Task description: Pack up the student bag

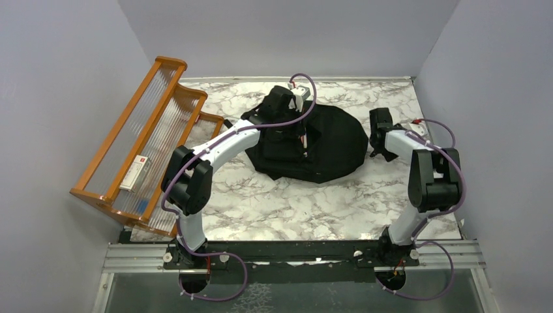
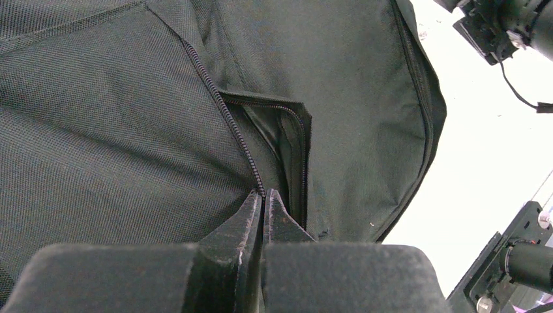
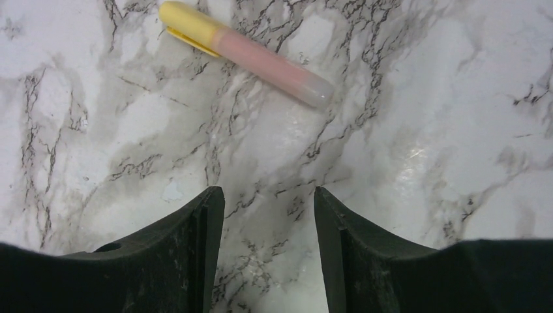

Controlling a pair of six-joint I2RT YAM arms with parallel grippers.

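Note:
The black student bag (image 1: pixel 342 147) lies spread out in the middle of the table in the top view. In the left wrist view its zippered edge (image 2: pixel 225 111) runs straight into the fingertips of my left gripper, which is shut on that edge; the opening shows just to the right. A pen-like marker (image 3: pixel 264 62) with a yellow cap and pinkish body lies on the marble table in the right wrist view. My right gripper is open, empty between its fingers, with the marker beyond its tips. The right hand hides the marker from above.
A wooden shelf (image 1: pixel 171 85) with clear panels stands at the left, a white box (image 1: pixel 135 173) on it. Small pale and reddish items (image 1: pixel 304 145) show at the bag's opening, too small to tell. The table in front of the bag is bare (image 1: pixel 300 212).

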